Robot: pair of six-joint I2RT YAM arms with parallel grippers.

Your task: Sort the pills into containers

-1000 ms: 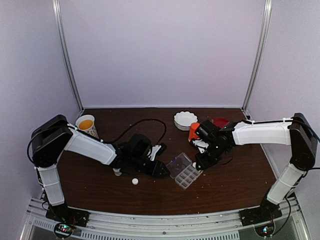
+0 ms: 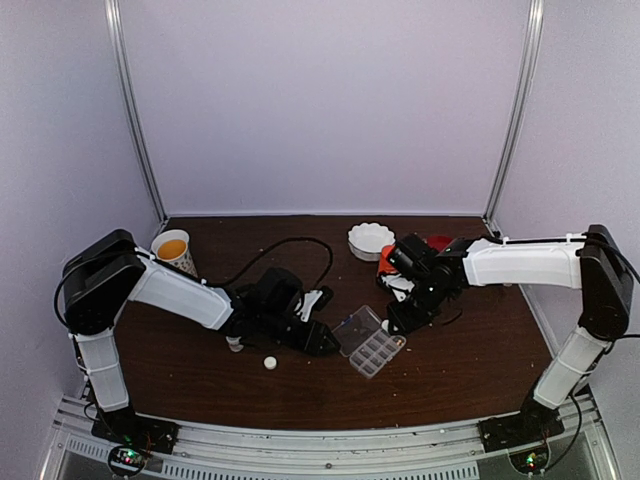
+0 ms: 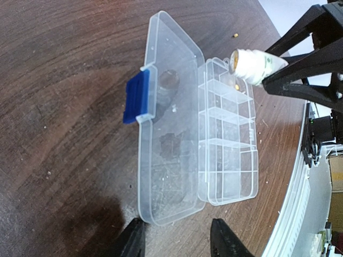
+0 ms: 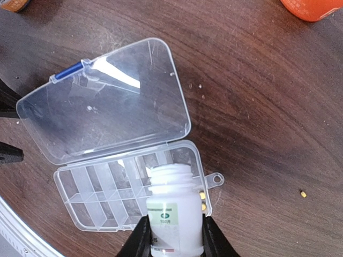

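Note:
A clear pill organizer (image 4: 96,195) lies on the table with its blue-latched lid (image 3: 171,144) swung open. My right gripper is shut on a white pill bottle (image 4: 174,214), held tilted over the end compartments. In the left wrist view the bottle's uncapped mouth faces the box, with something yellow-orange inside. A few yellow pills (image 4: 203,201) show in the end compartment beside the bottle; the bottle hides part of that end. My left gripper stands open at the lid side, nothing between its fingers.
One loose yellow pill (image 4: 303,193) lies on the table beyond the box. A white cap (image 2: 270,363) and a small white object (image 2: 234,344) sit near the left arm. Farther back stand a patterned cup (image 2: 174,250), a white bowl (image 2: 371,240) and an orange container (image 2: 386,262).
The right arm has shifted slightly at the box, the bottle still in its gripper. The left arm and the box look unmoved.

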